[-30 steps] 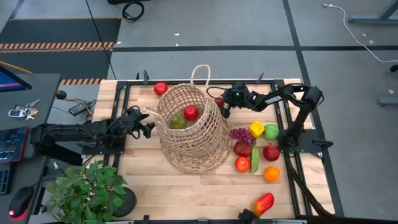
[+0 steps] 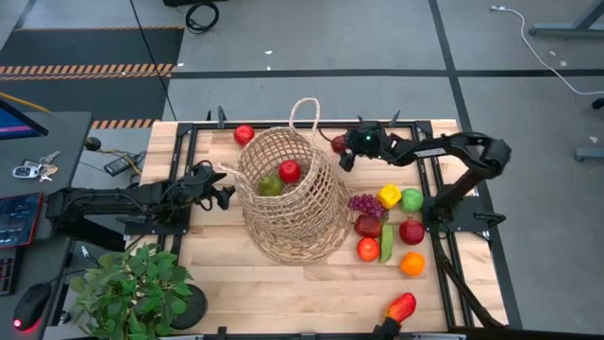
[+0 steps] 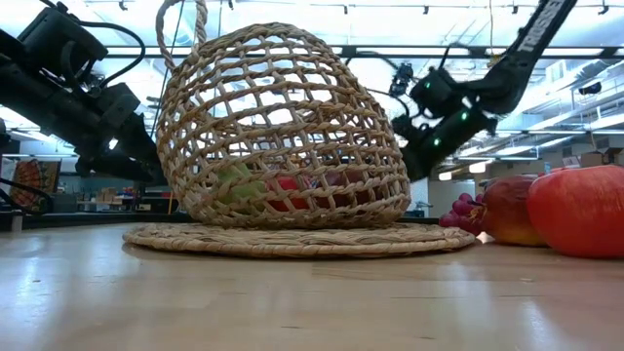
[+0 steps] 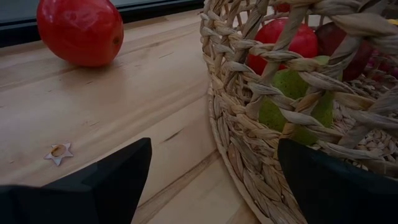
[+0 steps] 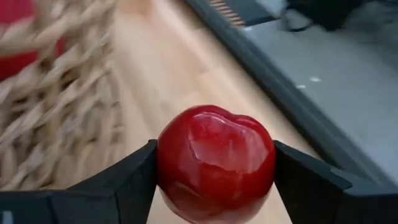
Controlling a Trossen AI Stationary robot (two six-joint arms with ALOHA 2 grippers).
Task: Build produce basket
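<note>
My right gripper is shut on a red apple (image 5: 214, 155), with a finger pressed to each side of it. In the high view that apple (image 2: 339, 144) is just right of the wicker basket (image 2: 288, 222). Inside the basket lie a green pear (image 2: 270, 185) and another red apple (image 2: 290, 171); the low view shows them through the weave. My left gripper stands open at the basket's left side, its right finger (image 4: 336, 186) in front of the weave and nothing gripped. Beyond it, a red fruit (image 4: 81, 31) rests on the table.
Right of the basket sit grapes (image 2: 364, 205), a yellow fruit (image 2: 389, 195), a green apple (image 2: 411, 199), a tomato (image 2: 368, 248), an orange (image 2: 412, 263) and other produce. A potted plant (image 2: 137, 293) occupies the front left corner. The table in front of the basket is bare.
The right gripper has moved slightly, with the apple now farther from the basket. The left arm and basket look unchanged.
</note>
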